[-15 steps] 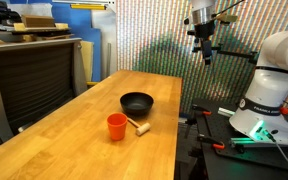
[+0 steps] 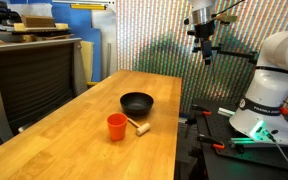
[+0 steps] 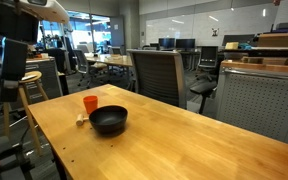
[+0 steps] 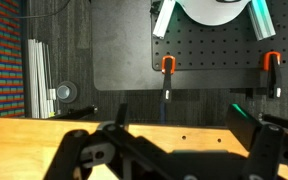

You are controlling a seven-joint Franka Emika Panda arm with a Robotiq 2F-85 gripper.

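Observation:
On the wooden table (image 2: 79,138) stand a red cup (image 2: 117,126) and a black bowl (image 2: 136,105). Just right of the cup and in front of the bowl lies a small pale wooden mallet. The second exterior view has the cup (image 3: 90,104) behind the bowl (image 3: 108,121), with the small mallet (image 3: 82,120) to their left. My gripper (image 2: 201,58) hangs high beyond the table's right edge, well apart from these objects. It is open, with nothing between its fingers.
Below the wrist camera are the perforated base plate (image 4: 209,52), the dark floor gap and a strip of table edge (image 4: 184,136). A chair (image 3: 159,78) stands behind the table. Much of the tabletop is bare.

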